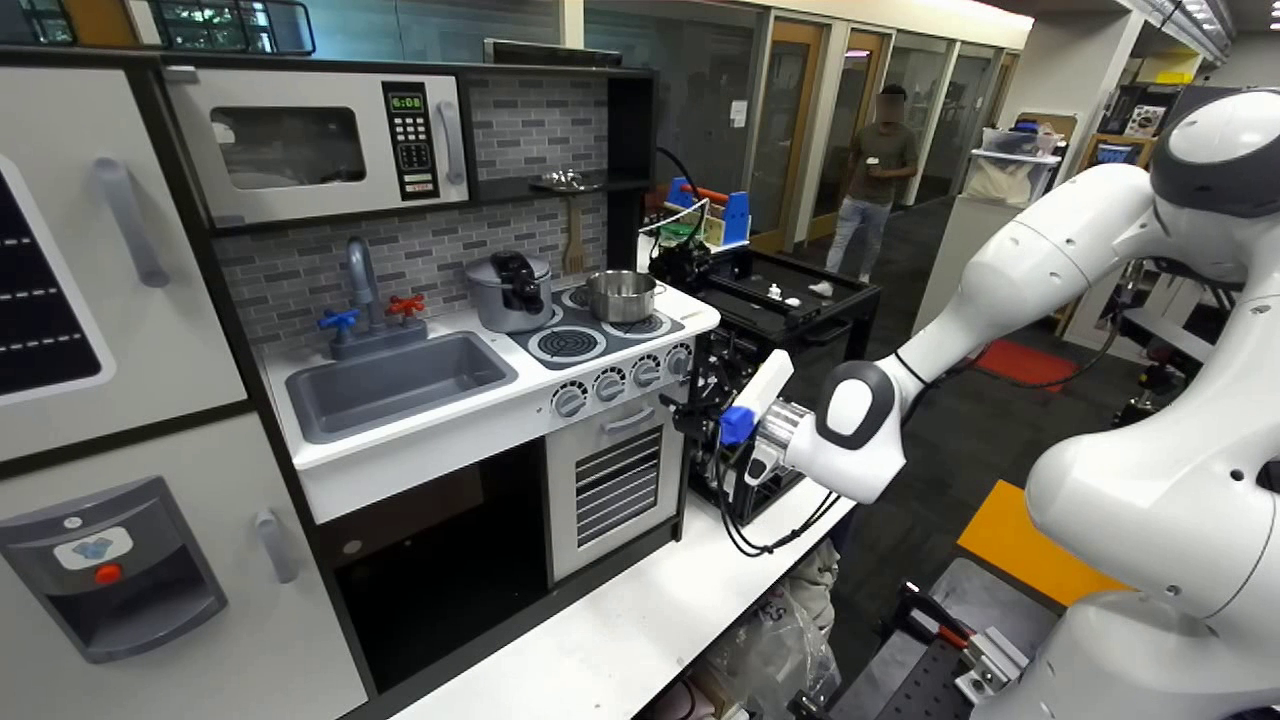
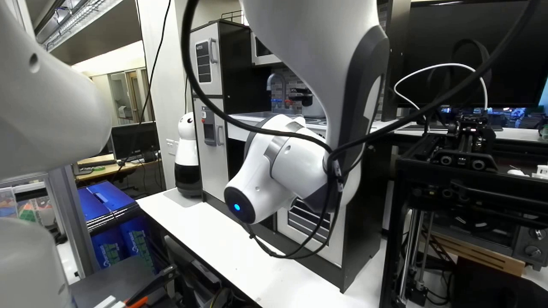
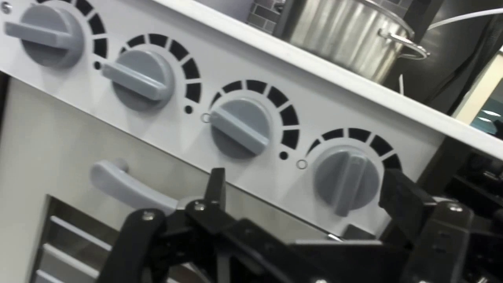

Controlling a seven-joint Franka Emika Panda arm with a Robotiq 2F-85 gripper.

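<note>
My gripper stands open in front of the toy stove's control panel, its fingers wide apart with nothing gripped. The rightmost grey knob shows between the fingers, nearer the right one, and its bar stands nearly upright. On the other knobs, such as the neighbouring knob, the bars slant toward the left. In exterior view 1 the gripper is just below and beside the rightmost knob. Exterior view 2 has the gripper hidden behind the arm.
The oven door handle lies left of the gripper, below the panel. A steel pot and a grey lidded pot stand on the stovetop. Black equipment is close on the stove's right. White table in front is clear.
</note>
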